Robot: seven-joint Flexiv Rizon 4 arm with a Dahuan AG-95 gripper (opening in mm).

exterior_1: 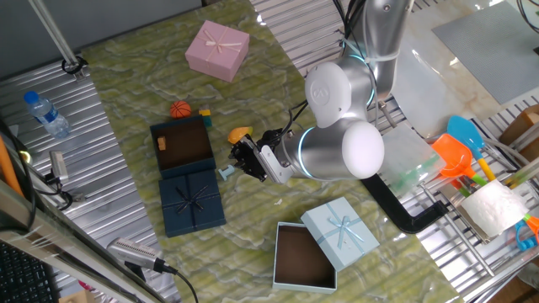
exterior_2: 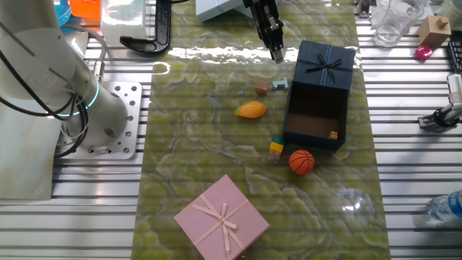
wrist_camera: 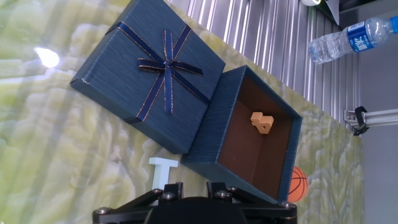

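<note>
My gripper hangs above the mat; its two fingertips stand a little apart in the wrist view, with nothing seen between them. Past them lies a pale blue T-shaped piece (wrist_camera: pixel 163 171), beside the dark blue box (wrist_camera: pixel 205 130). That box is uncovered and holds a small orange-brown piece (wrist_camera: pixel 262 122). Its lid (wrist_camera: pixel 124 74), tied with a navy ribbon, rests against it. On the mat lie a yellow-orange mango-like toy (exterior_2: pixel 250 110), a small brown block (exterior_2: pixel 262 87), a yellow and teal block piece (exterior_2: pixel 276 147) and a small basketball (exterior_2: pixel 302 162).
A closed pink gift box (exterior_1: pixel 218 50) stands at one end of the mat. Toward the other end, a light blue box (exterior_1: pixel 303 261) is uncovered, its lid (exterior_1: pixel 341 231) leaning over its edge. A water bottle (exterior_1: pixel 47 114) stands off the mat. Bare mat surrounds the pink box.
</note>
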